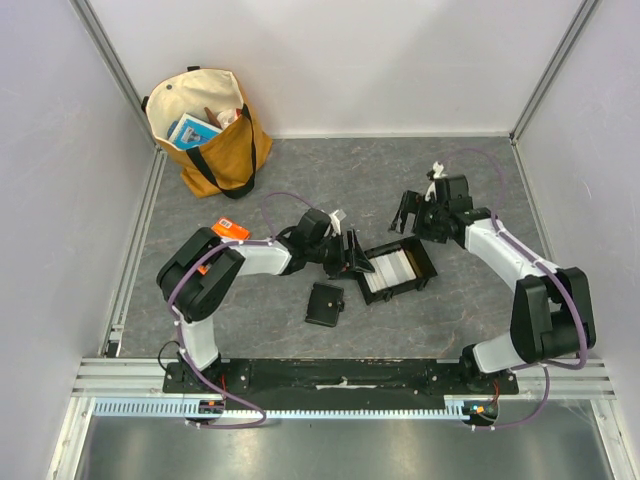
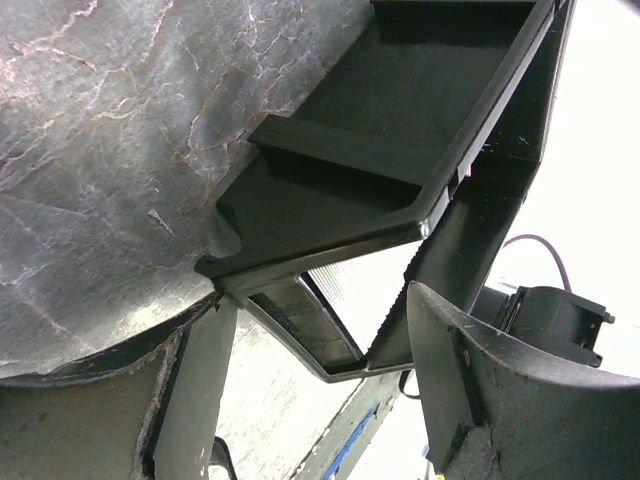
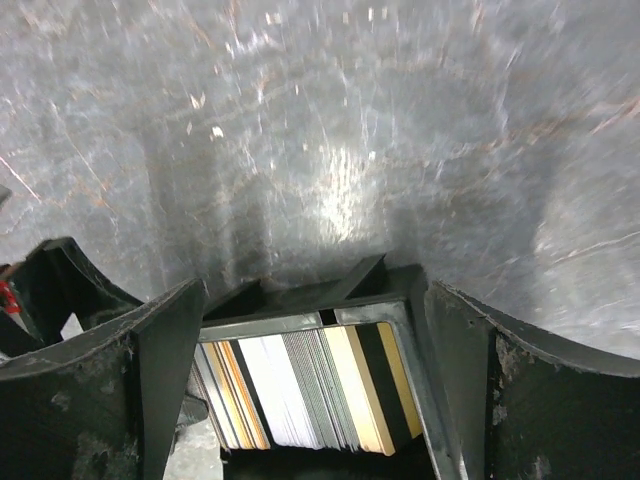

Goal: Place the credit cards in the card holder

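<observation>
The black card holder [image 1: 424, 258] rests on the grey surface, packed with a row of cards [image 3: 320, 385] in white, grey, cream and yellow. My left gripper [image 1: 348, 255] is open at the holder's left end; in the left wrist view its fingers [image 2: 480, 390] frame the holder's near corner, and it is unclear whether they touch it. My right gripper [image 1: 410, 215] hangs open above and behind the holder; in the right wrist view the holder shows between and beyond its fingers, with nothing gripped.
A small black object [image 1: 325, 305] lies in front of the left gripper. An orange package [image 1: 228, 228] is partly under the left arm. A yellow bag [image 1: 230, 150] stands at the back left. The back middle is clear.
</observation>
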